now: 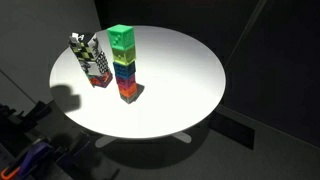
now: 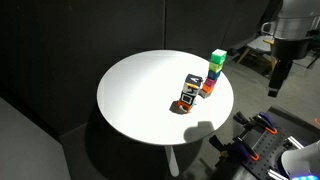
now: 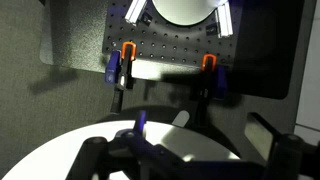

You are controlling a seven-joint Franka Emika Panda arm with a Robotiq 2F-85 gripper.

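Observation:
A tower of coloured blocks [image 1: 123, 63], green at the top and orange-red at the bottom, stands upright on the white round table [image 1: 180, 80]. Beside it is a shorter stack [image 1: 90, 58] with black-and-white checkered faces and some red-orange low down. From the other side, the coloured tower [image 2: 214, 72] rises behind and to the right of the checkered stack [image 2: 190, 93], near the table's edge. My gripper [image 2: 284, 66] hangs to the right of the table, apart from both stacks. Its dark fingers [image 3: 285, 152] are spread wide in the wrist view, with nothing held between them.
A perforated metal mount [image 3: 170, 45] with orange-handled clamps [image 3: 127, 50] lies under the wrist camera, beside the table rim [image 3: 60, 150]. Much of the white tabletop [image 2: 140, 85] is bare. Dark floor surrounds the table.

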